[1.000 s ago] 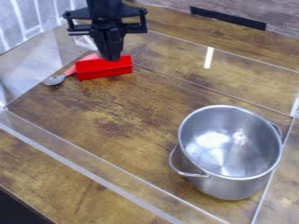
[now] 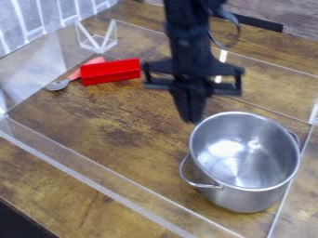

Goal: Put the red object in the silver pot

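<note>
The red object point(image 2: 112, 72), a small box-like block, lies on the wooden table at the back left. At the front right stands the silver pot point(image 2: 246, 167), upright, its inside empty as far as it shows. My gripper point(image 2: 192, 104), dark and blurred by motion, hangs between the two, just behind the pot's rim as seen from here. It is apart from the red object. Nothing red shows at its fingers, but the blur hides whether they are parted or closed.
Beside the red object lies a spoon-like utensil point(image 2: 59, 85), partly hidden. A white wire-like thing point(image 2: 97, 39) stands behind it. Clear low walls and a white rack point(image 2: 37, 20) edge the area. The table's middle and front left are bare.
My gripper has travelled from above the red object to the right and nearer the camera, towards the pot. The red object and the pot are where they were.
</note>
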